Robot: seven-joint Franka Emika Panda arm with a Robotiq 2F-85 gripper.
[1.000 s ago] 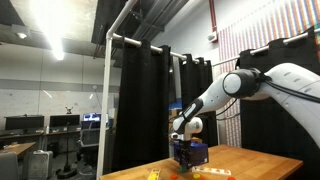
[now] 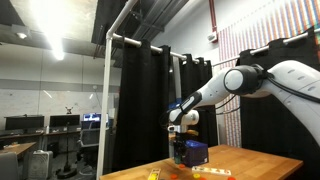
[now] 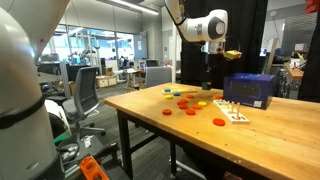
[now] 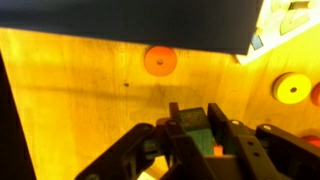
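Note:
In the wrist view my gripper is shut on a dark green piece (image 4: pixel 197 125), whose top shows between the fingertips. The lower part of the piece is hidden by the fingers. Exterior view 2 has the gripper (image 3: pixel 208 82) above the far part of the table, left of a dark blue box (image 3: pixel 248 90). An orange-red disc (image 4: pixel 160 61) lies on the wood beneath, apart from the fingers. Further right is a yellow disc (image 4: pixel 292 88).
A white board with pegs (image 3: pixel 231 114) lies in front of the box. Several coloured discs are scattered left of it, with a red disc (image 3: pixel 219 122) nearer the front. The table's right front (image 3: pixel 275 140) is bare.
The gripper has risen from low over the table and shifted slightly left in exterior view 1. The box and the board look unmoved.

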